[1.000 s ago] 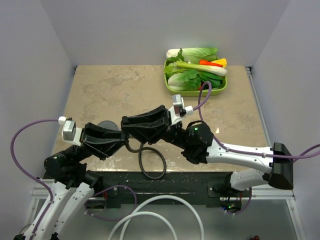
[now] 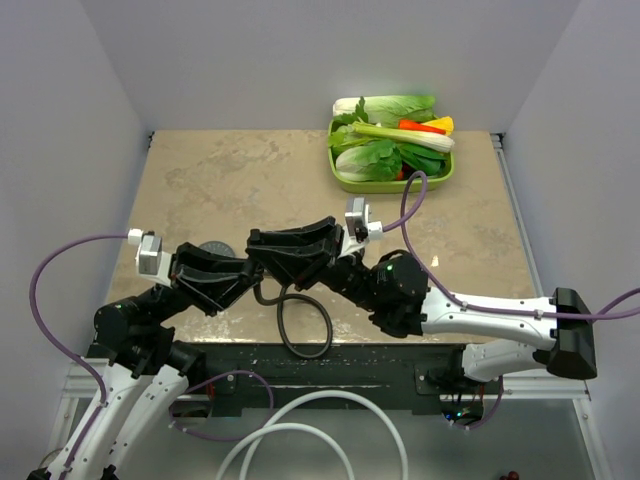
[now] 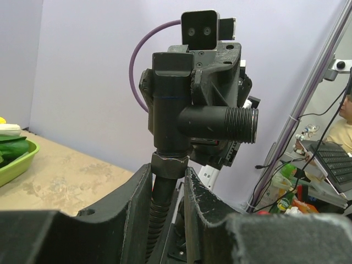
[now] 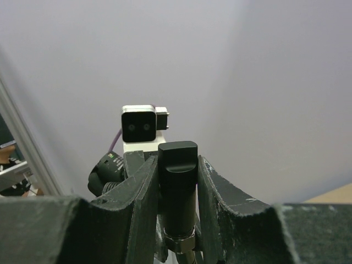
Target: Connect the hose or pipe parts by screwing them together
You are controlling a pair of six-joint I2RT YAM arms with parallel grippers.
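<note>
Both grippers meet in mid-air above the worktop. My left gripper is shut on the hose's nut (image 3: 169,165), with the ribbed black hose (image 3: 155,220) hanging below it. A black tee fitting (image 3: 217,121) with a threaded side outlet stands upright above the nut. My right gripper is shut on the tee's upper body (image 4: 177,155). In the top view the hose (image 2: 323,325) forms a loop on the worktop. Whether tee and nut are fully joined, I cannot tell.
A green basket (image 2: 345,178) of vegetables sits at the back right of the worktop (image 2: 230,160). A grey disc (image 2: 216,247) lies left of centre, partly behind the left gripper. Pale hoses (image 2: 390,425) lie below the front edge. The back left is clear.
Both arms have shifted slightly to the right and down in the top view, keeping together at the fitting.
</note>
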